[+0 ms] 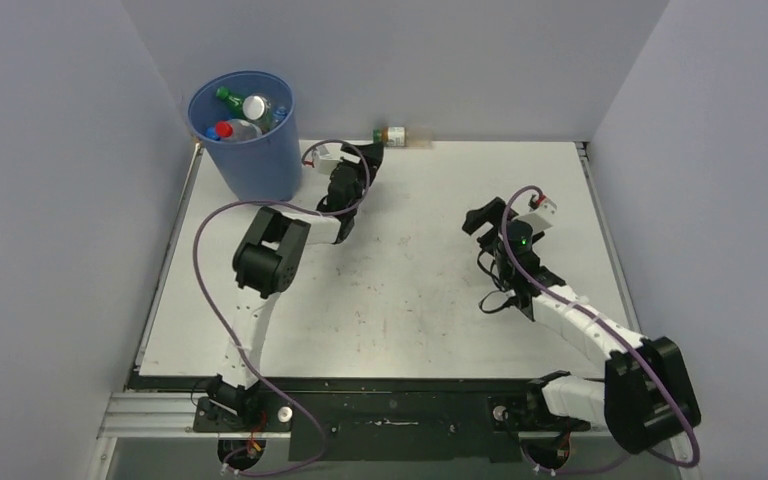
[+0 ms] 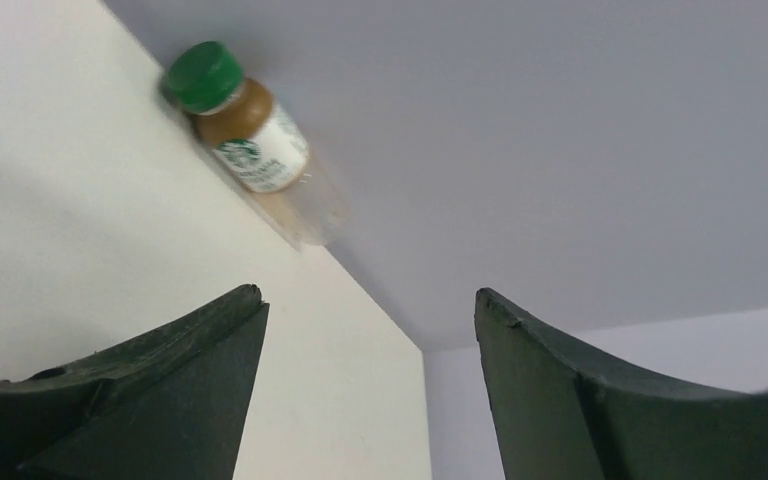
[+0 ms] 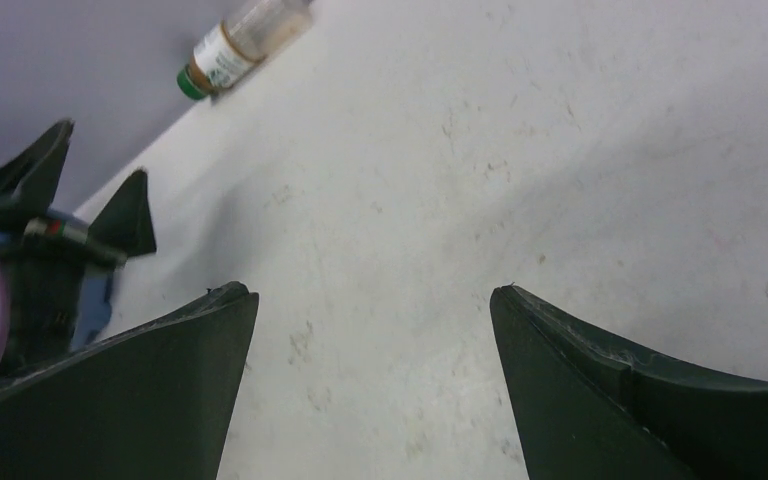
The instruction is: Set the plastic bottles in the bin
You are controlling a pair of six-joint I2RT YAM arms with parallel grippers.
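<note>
A small plastic bottle (image 1: 396, 136) with a green cap and white label lies on its side at the back edge of the white table, against the wall; it also shows in the left wrist view (image 2: 260, 150) and the right wrist view (image 3: 228, 55). My left gripper is open, empty, a little short of the bottle, in front and left of it. My right gripper is open and empty, over the right part of the table. The blue bin (image 1: 260, 165) at the back left holds several bottles.
The table (image 1: 410, 270) is clear in the middle and at the front. Grey walls (image 1: 680, 160) close it in at the back and sides. Purple cables loop over both arms.
</note>
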